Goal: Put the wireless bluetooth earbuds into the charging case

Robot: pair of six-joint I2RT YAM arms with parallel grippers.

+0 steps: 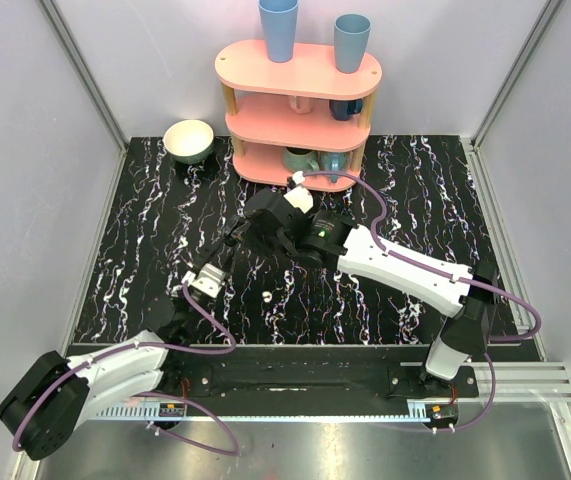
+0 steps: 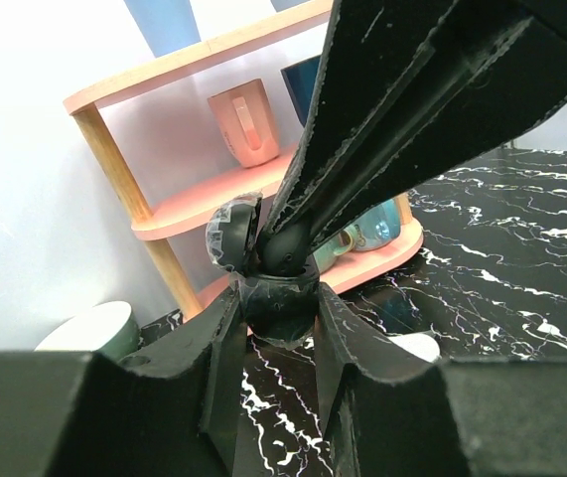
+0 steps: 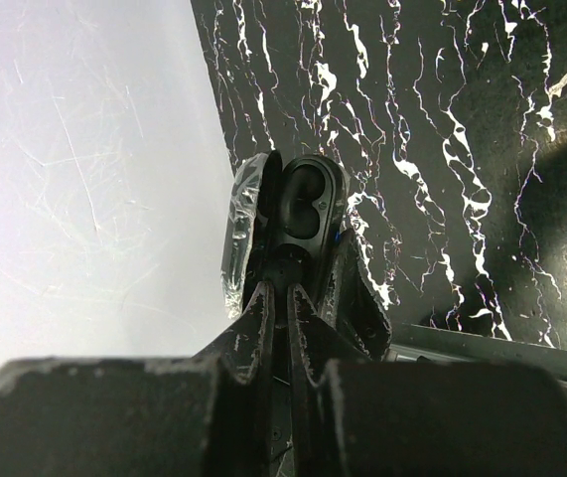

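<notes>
Held upright in my left gripper is the black charging case (image 2: 278,303), its lid (image 2: 233,234) swung open. From above, my right gripper reaches down to the case, shut on a small dark piece, the black earbud (image 2: 288,250), largely hidden by the fingertips. In the right wrist view the open charging case (image 3: 335,189) shows one empty earbud-shaped hollow at its far end. The earbud is at the nearer hollow; how deep it sits cannot be made out. In the top view, the arms cover the case.
A small white piece (image 1: 267,297) lies on the black marbled table (image 1: 405,220). At the back stands a pink shelf (image 1: 300,125) with cups, and left of it a green bowl (image 1: 189,141). The table's right side is clear.
</notes>
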